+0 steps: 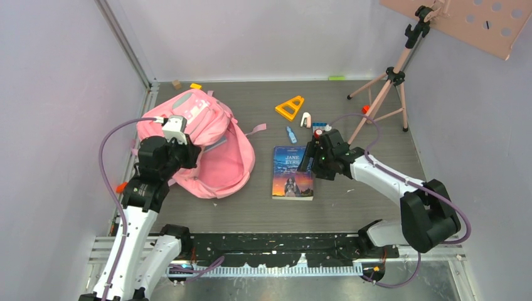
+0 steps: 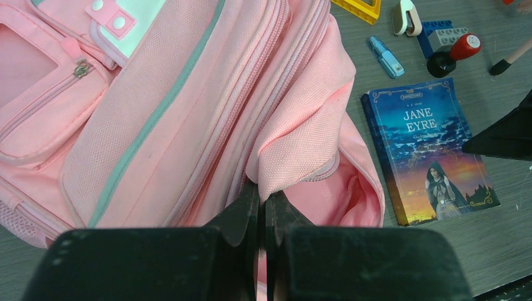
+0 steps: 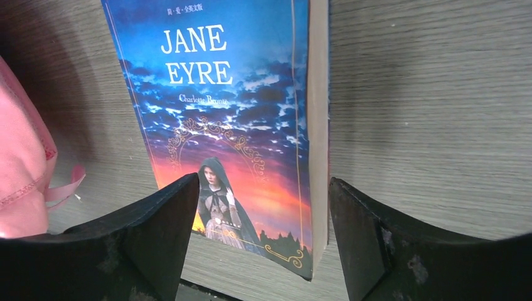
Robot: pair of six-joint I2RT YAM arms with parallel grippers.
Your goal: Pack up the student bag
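A pink backpack (image 1: 237,164) lies unzipped on the left of the table. Its fabric edge (image 2: 298,153) is pinched in my left gripper, which is shut on it. The Jane Eyre book (image 1: 292,179) lies flat, cover up, at the middle of the table. Over its right edge is my right gripper, with its fingers apart and nothing between them; from the right wrist view the book (image 3: 219,119) shows below and beyond them. Behind the book are a blue bottle-like item (image 2: 386,56), a stapler (image 2: 406,17), a yellow triangle ruler (image 1: 289,108) and a red-topped stamp (image 2: 455,55).
Blue and grey blocks (image 2: 439,35) sit near the stamp. A tripod (image 1: 390,81) stands at the back right. Bare tabletop (image 1: 370,207) lies right of the book and in front of it.
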